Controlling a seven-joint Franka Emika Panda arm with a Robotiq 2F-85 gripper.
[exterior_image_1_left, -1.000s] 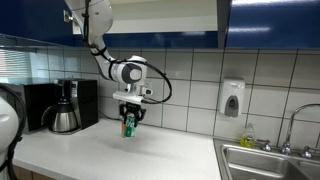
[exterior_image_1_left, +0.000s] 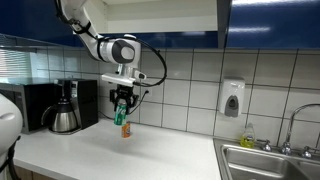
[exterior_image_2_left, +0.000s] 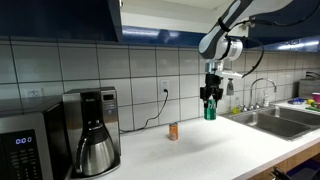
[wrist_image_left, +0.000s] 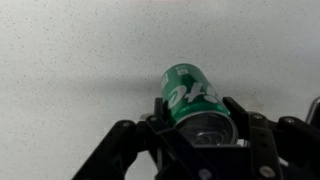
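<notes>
A green can (wrist_image_left: 190, 92) with white lettering is in my gripper, its dark fingers shut around the can's sides in the wrist view. In exterior view 1 the green can (exterior_image_1_left: 120, 115) hangs upright above the white counter at the left, below the gripper (exterior_image_1_left: 121, 104). Exterior view 2 also has the green can (exterior_image_2_left: 210, 112) off the counter, under the arm. An orange can (exterior_image_2_left: 173, 130) stands on the counter near the back wall; in exterior view 1 this orange can (exterior_image_1_left: 126, 131) appears just below the green one.
A coffee maker (exterior_image_2_left: 94, 135) and a microwave (exterior_image_2_left: 24, 140) stand along the wall. The sink (exterior_image_1_left: 265, 163), soap bottle (exterior_image_1_left: 249, 135) and wall dispenser (exterior_image_1_left: 231, 98) are at the other end. Much of the counter (exterior_image_1_left: 165, 158) between is bare.
In exterior view 1 the gripper has risen and shifted left, carrying the green can with it. The orange can now shows more clearly beneath it.
</notes>
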